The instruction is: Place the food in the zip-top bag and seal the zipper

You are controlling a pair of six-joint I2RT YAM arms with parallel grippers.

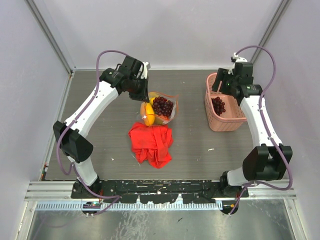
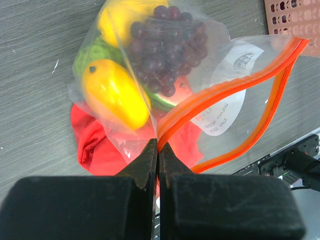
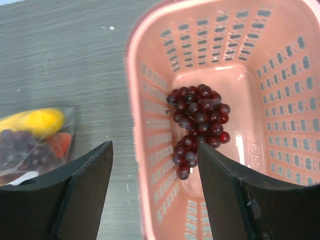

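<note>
My left gripper is shut on the orange zipper edge [image 2: 225,87] of a clear bag [image 1: 172,115] holding a mango [image 2: 112,95], grapes [image 2: 165,52], another yellow item, something green and a watermelon-like piece. My right gripper hangs open over the pink basket [image 1: 225,122], where a bunch of dark grapes [image 3: 200,112] lies on the floor of the basket. Nothing is between the right fingers.
A red cloth [image 1: 150,145] lies on the table just in front of the bag. Bare table [image 1: 195,155] shows between the bag and the basket and at the left.
</note>
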